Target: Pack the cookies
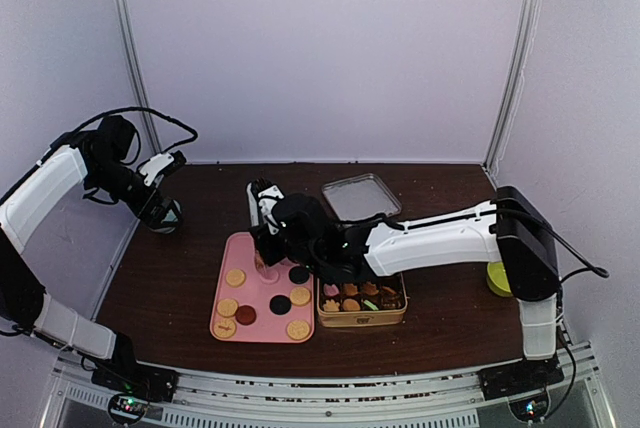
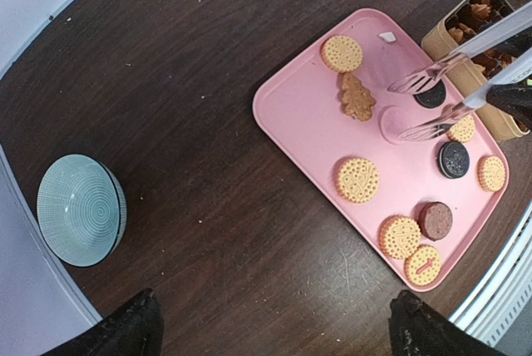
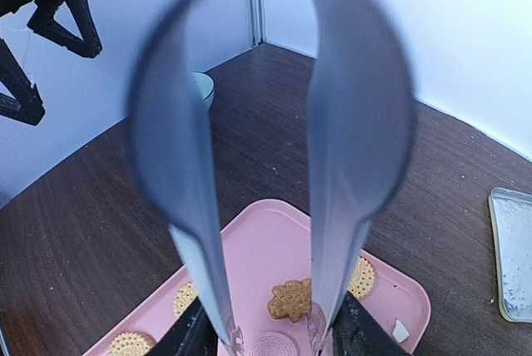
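Observation:
A pink tray (image 1: 262, 318) holds several round cookies: tan ones, dark ones like the black cookie (image 2: 453, 159), a brown cookie (image 2: 435, 220), a pink cookie (image 2: 394, 123) and a leaf-shaped brown cookie (image 2: 357, 97). My right gripper is low over the pink cookie, fingers around a pair of tongs whose tips are on either side of it. The tin (image 1: 362, 318) right of the tray holds assorted cookies in compartments, partly hidden by the right arm. My left gripper (image 1: 160, 210) hangs open at the left, away from the tray, with nothing between its fingers.
A metal tray (image 1: 362, 197) lies at the back, a yellow-green bowl (image 1: 500, 281) at the right, and a pale blue bowl (image 2: 79, 206) at the left beneath my left gripper. The wooden table is clear between that bowl and the pink tray.

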